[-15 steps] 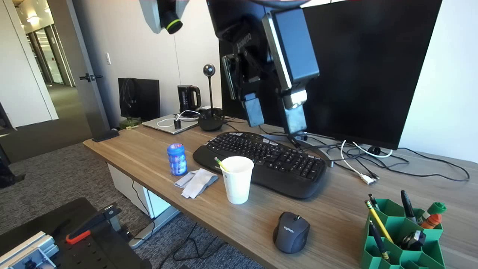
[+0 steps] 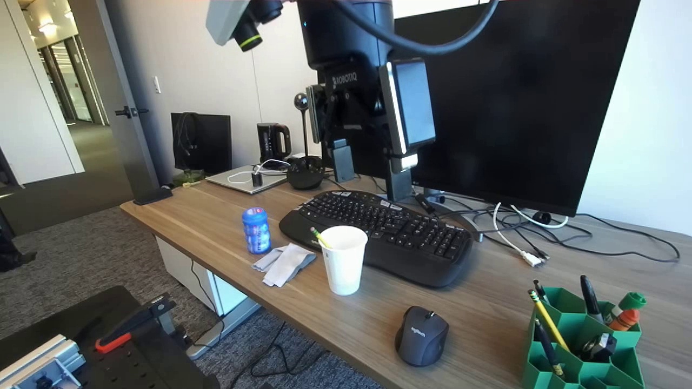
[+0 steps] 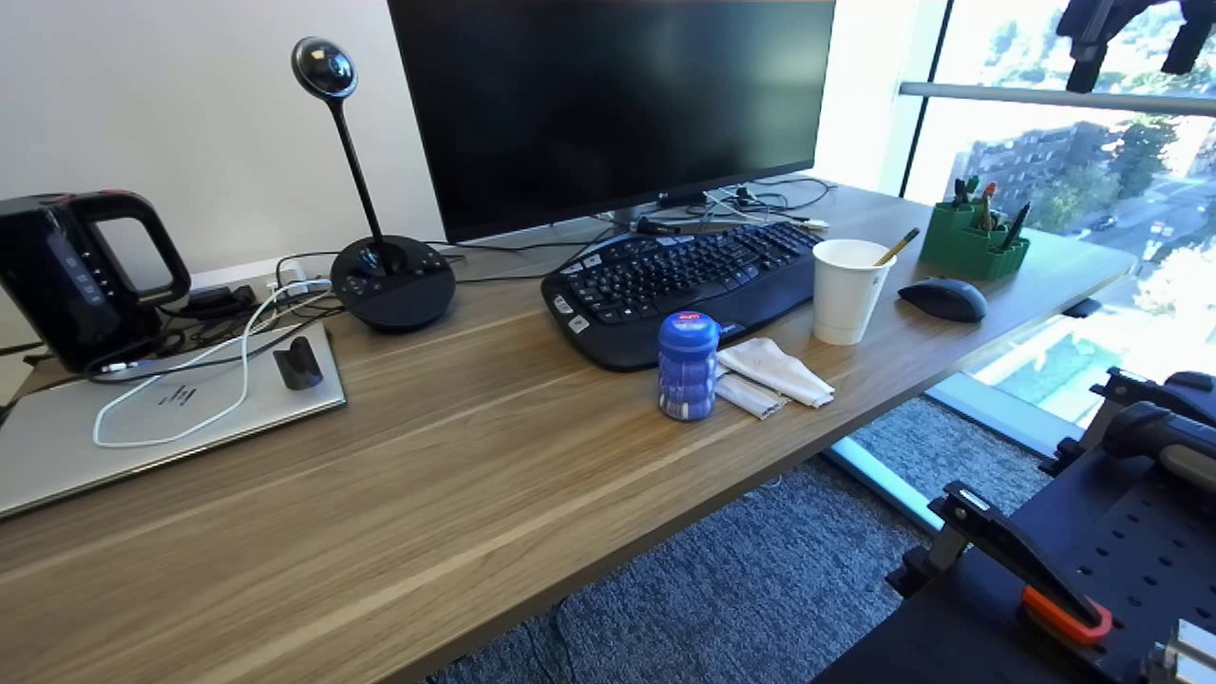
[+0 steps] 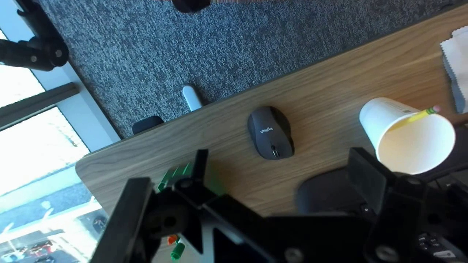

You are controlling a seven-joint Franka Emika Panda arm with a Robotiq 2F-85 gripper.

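My gripper (image 2: 371,169) hangs open above the desk, its fingers apart with nothing between them. In the wrist view its two fingers frame the desk from either side. Below stands a white paper cup (image 2: 344,260) with a yellow pencil (image 4: 420,116) leaning out of its rim. A dark computer mouse (image 4: 271,132) lies on bare wood beside the cup. The green pen holder (image 2: 571,353) sits at the right of exterior view 1 with pens, markers and a pencil in it; part of it is hidden behind a finger in the wrist view.
Near the cup are a blue container (image 2: 257,230) and a folded grey-white cloth (image 2: 285,263). A black keyboard (image 3: 684,285) lies before the big monitor (image 3: 616,103), with loose cables behind. Clear wood stretches across the desk's left half (image 3: 456,479). The front edge drops to carpet.
Seen in exterior view 1, my gripper has shifted left and turned more upright. The cup, mouse, cloth and pen holder have stayed in place.
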